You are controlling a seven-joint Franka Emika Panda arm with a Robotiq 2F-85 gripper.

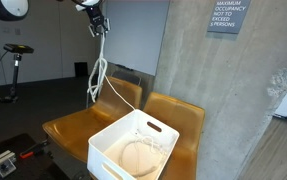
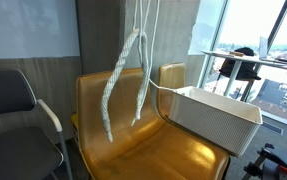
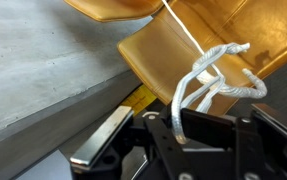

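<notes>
A white rope point(image 1: 100, 70) hangs in loops from my gripper point(image 1: 101, 31), which is shut on it high above the tan chairs at the left. In the wrist view the rope point(image 3: 203, 72) comes out between the fingertips, its loops dangling over a tan seat. Exterior view 2 shows the hanging strands point(image 2: 116, 85) in front of a chair back; the gripper is out of that frame. One strand slants down to the white box point(image 1: 101, 162), where a pale ring-shaped coil point(image 1: 138, 158) lies on the bottom.
The box rests on tan chairs point(image 1: 173, 112) along a concrete wall point(image 1: 208, 85). A grey armchair point(image 2: 18, 120) stands at the left in exterior view 2. Bare seat point(image 2: 153, 155) shows beside the box.
</notes>
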